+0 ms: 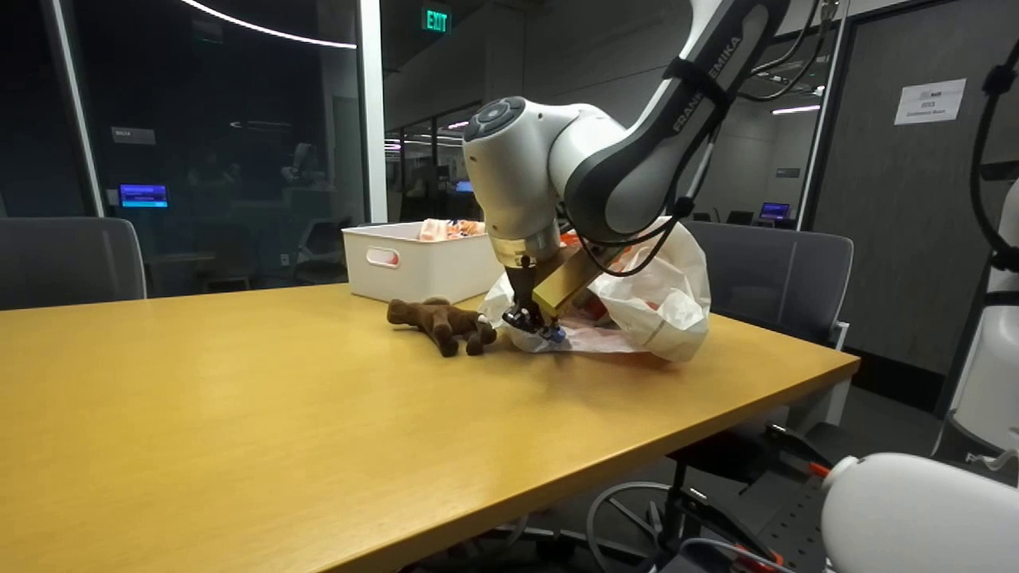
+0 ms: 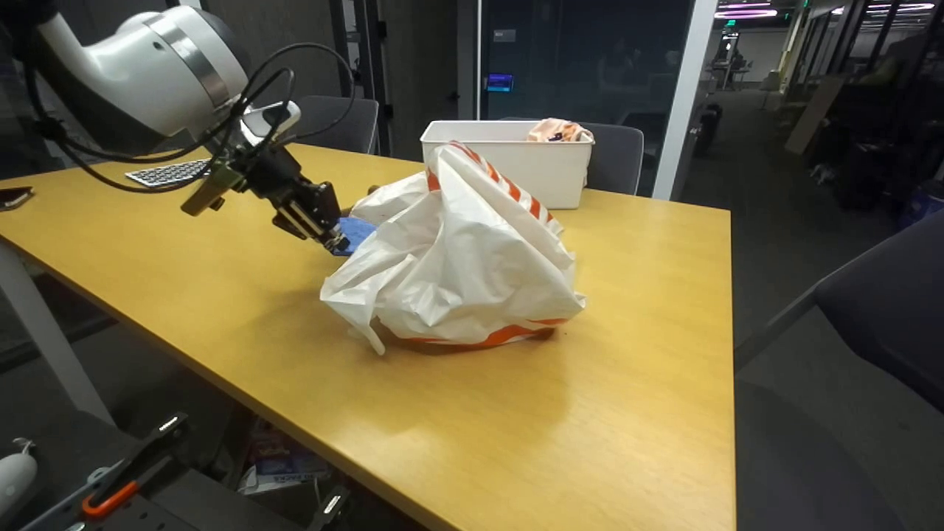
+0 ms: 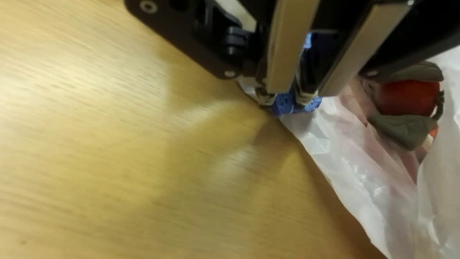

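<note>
A blue, textured piece [image 2: 356, 234] shows at the mouth of a crumpled white plastic bag [image 2: 469, 257]. My gripper is shut on it, and in the wrist view the blue stuff pokes out between and beneath the fingertips. From exterior view 1 the gripper [image 1: 536, 326] points down in front of the bag's opening, close above the table. Inside the bag lies a red item with grey-green flaps [image 3: 407, 98]. How far the blue piece reaches behind the bag's edge is hidden.
A brown plush toy [image 1: 441, 321] lies on the table just left of the gripper. Behind it stands a white bin [image 1: 411, 267] with a patterned cloth inside. A keyboard [image 2: 167, 173] rests at the table's far side. Much of the wooden table [image 1: 239, 411] is bare.
</note>
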